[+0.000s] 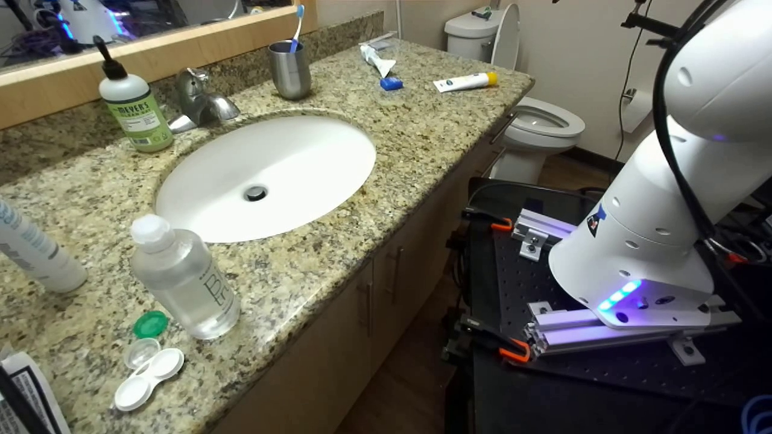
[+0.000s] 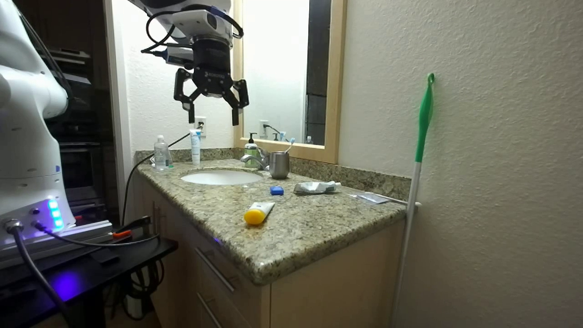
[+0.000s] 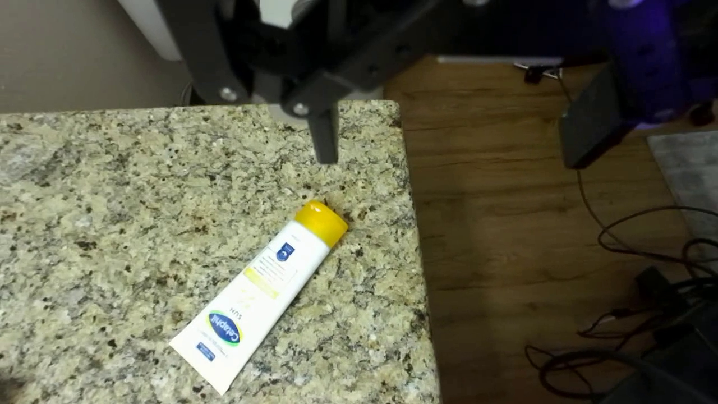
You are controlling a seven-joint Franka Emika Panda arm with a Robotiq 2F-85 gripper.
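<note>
My gripper (image 2: 213,116) hangs open in the air above the counter, its fingers pointing down and nothing between them. In the wrist view the two fingertips (image 3: 326,142) are wide apart, one over the counter and the other over the floor side. Lying flat near the counter's edge is a white Cetaphil tube with a yellow cap (image 3: 266,289), apart from the fingers. From exterior view 2 the same tube (image 2: 258,213) shows cap forward near the front corner. Exterior view 1 leaves the gripper out of frame.
Behind the tube lie a blue floss box (image 2: 277,190) and a crumpled toothpaste tube (image 2: 314,188). A metal cup (image 1: 291,72) holds a toothbrush beside the faucet (image 1: 206,108). The sink (image 1: 318,173) and a clear bottle (image 1: 189,282) occupy the other end. A mirror stands along the wall.
</note>
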